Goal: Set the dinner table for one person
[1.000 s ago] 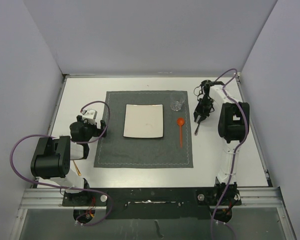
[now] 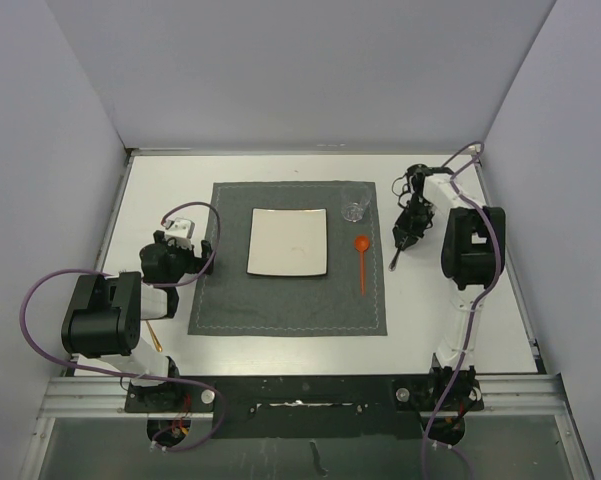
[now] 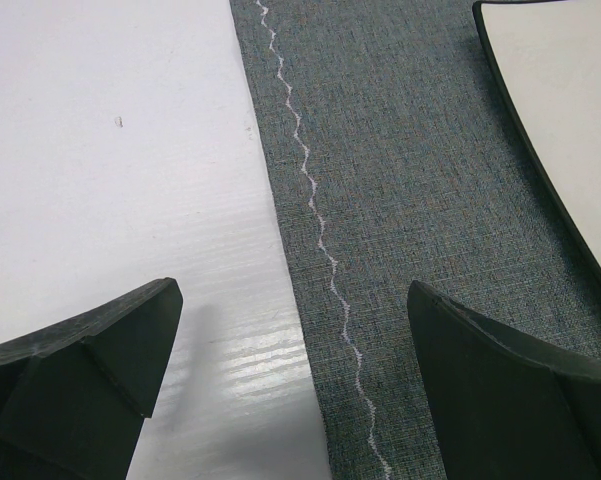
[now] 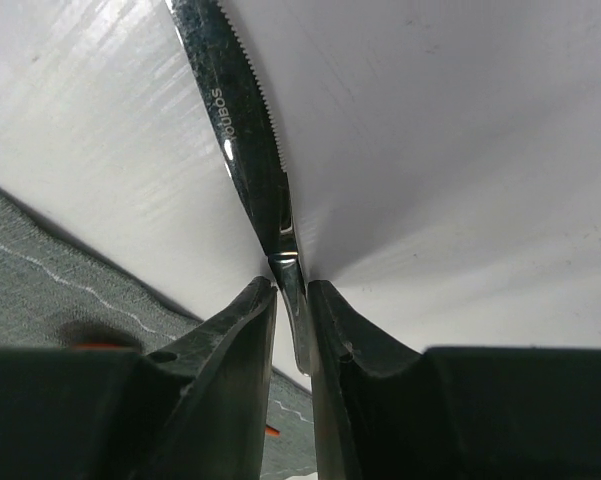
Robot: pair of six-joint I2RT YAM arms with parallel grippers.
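A dark serrated knife (image 4: pixel 242 150) lies on the white table just right of the grey placemat (image 2: pixel 280 305). My right gripper (image 2: pixel 404 236) is down over it; in the right wrist view its fingertips (image 4: pixel 324 300) sit close on either side of the narrow handle, open around it. On the placemat are a square cream plate (image 2: pixel 287 241), a clear glass (image 2: pixel 356 203) and an orange spoon (image 2: pixel 362 262). My left gripper stands open over the placemat's left edge, nothing between its fingers.
An orange utensil (image 2: pixel 156 337) lies near the left arm, partly hidden. Bare table runs along the front and back of the placemat. Walls close in the sides and back.
My right gripper and arm have shifted slightly over the last second, staying over the knife. The left arm has not moved.
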